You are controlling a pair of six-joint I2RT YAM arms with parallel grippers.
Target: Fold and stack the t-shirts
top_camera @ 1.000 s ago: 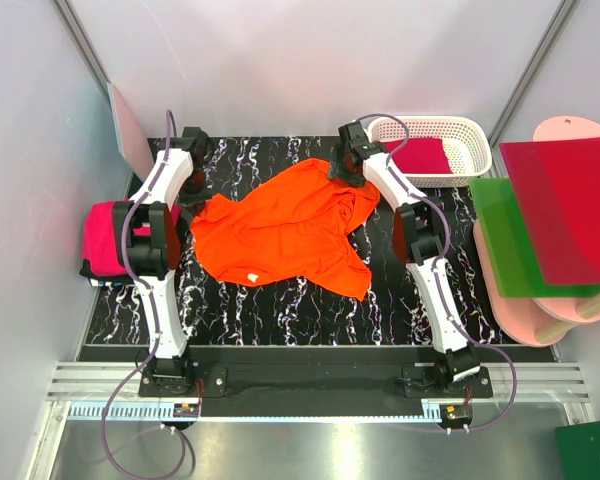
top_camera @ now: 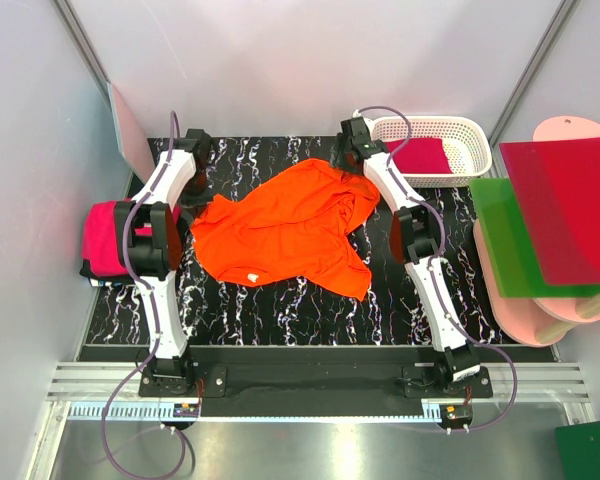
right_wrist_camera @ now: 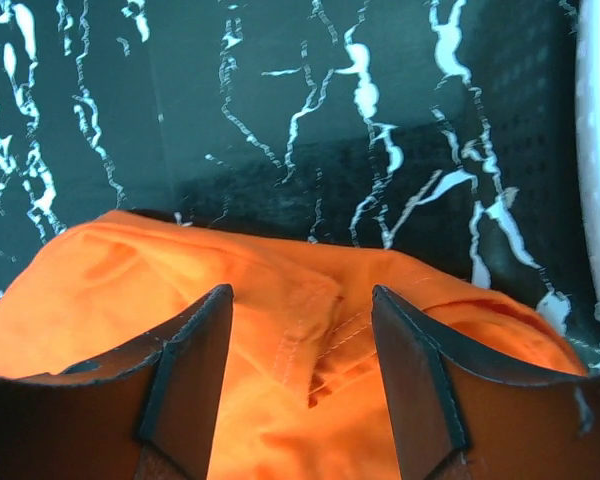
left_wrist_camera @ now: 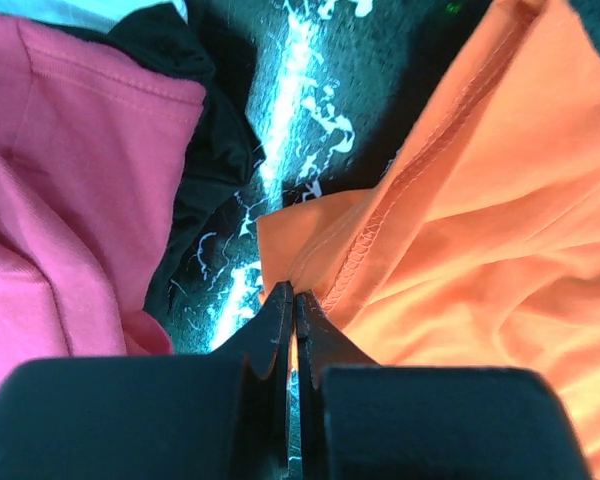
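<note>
An orange t-shirt (top_camera: 280, 225) lies spread and rumpled on the dark marbled table. At its left end my left gripper is shut, and a seamed edge of the orange cloth (left_wrist_camera: 380, 215) runs up to its fingertips and looks pinched there. By the shirt's far right edge is my right gripper, its fingers apart. Between and beyond them a small folded flap of the shirt (right_wrist_camera: 298, 335) shows, not clamped. Left of the shirt sits a pile of folded pink and black cloth (top_camera: 105, 240).
A white basket (top_camera: 470, 150) with a red cloth (top_camera: 420, 156) inside stands at the back right, close to my right arm. Green and red panels (top_camera: 570, 210) overhang the right side. Bare table (top_camera: 290, 320) shows in front of the shirt.
My right gripper has shifted slightly by the shirt's far edge. My left arm and the shirt look still.
</note>
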